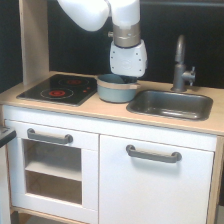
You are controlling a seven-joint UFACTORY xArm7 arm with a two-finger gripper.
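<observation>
A grey-green pot (115, 93) is on the countertop between the stove and the sink. My arm comes down from above, and the white hand of my gripper (128, 76) is right at the pot's back right rim. The fingertips are hidden at or behind that rim, so their grip on the pot cannot be made out. Whether the pot's base touches the counter is also unclear.
Left of the pot lies a black stove (58, 90) with red burner rings, clear on top. On the right are an empty sink (172, 104) and a dark faucet (180, 66). Below, the left oven door and the right cabinet door (150, 185) are shut.
</observation>
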